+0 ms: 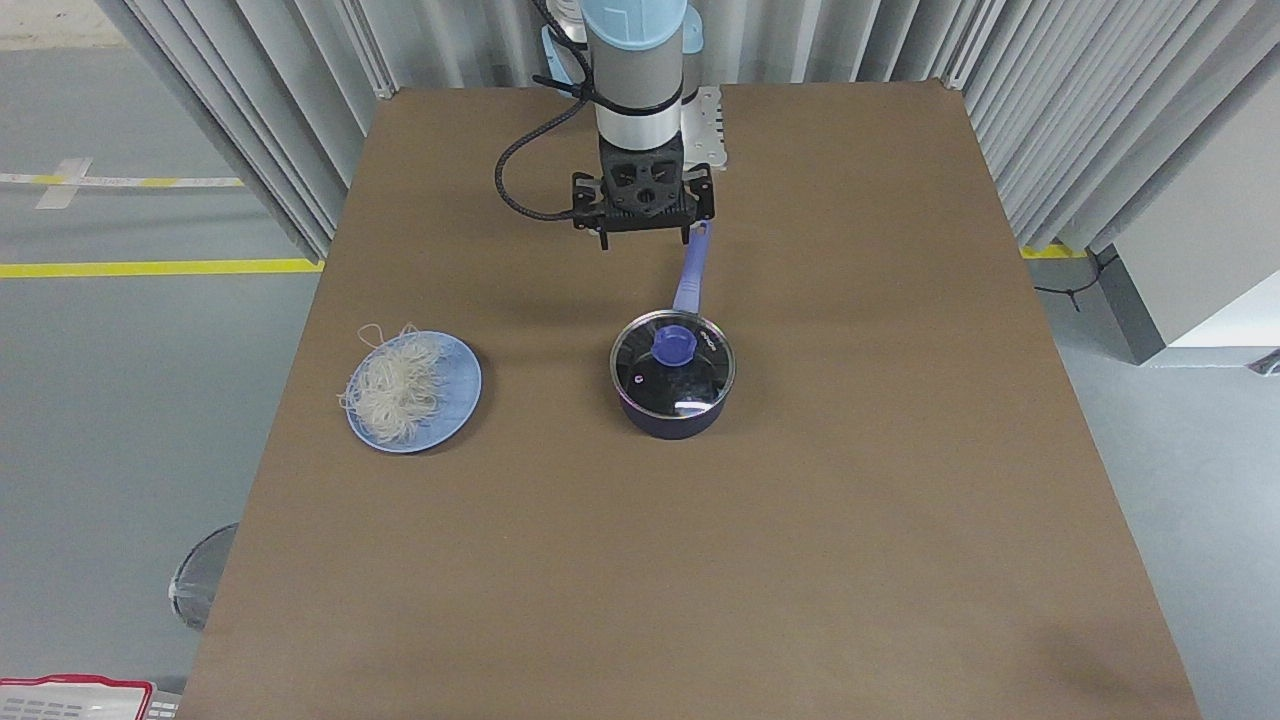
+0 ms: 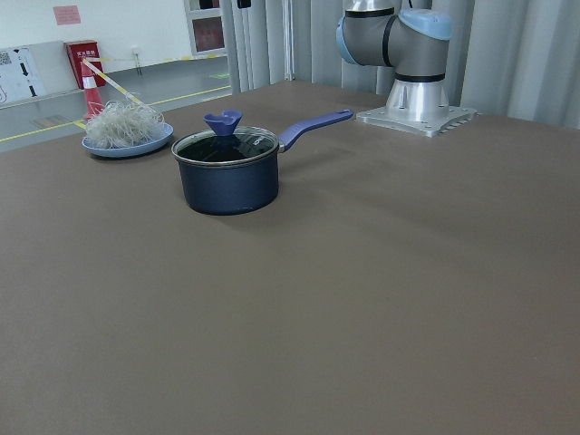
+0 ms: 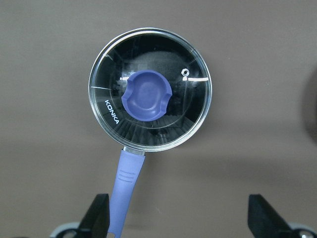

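A dark blue saucepan [image 2: 227,190] with a glass lid [image 1: 657,388] and purple knob [image 3: 147,96] stands on the brown table [image 1: 744,552], its purple handle [image 3: 125,191] pointing back toward the robot base. A pale blue plate [image 1: 453,402] holding a tangle of white noodle-like strands [image 1: 396,384] lies left of the pan in the front view. My gripper hangs high over the back of the table, above the pan's handle end, its fingers spread wide with nothing between them.
The robot base [image 2: 417,109] stands at the back edge of the table. The table is otherwise clear, with broad free room in front and to the right in the front view.
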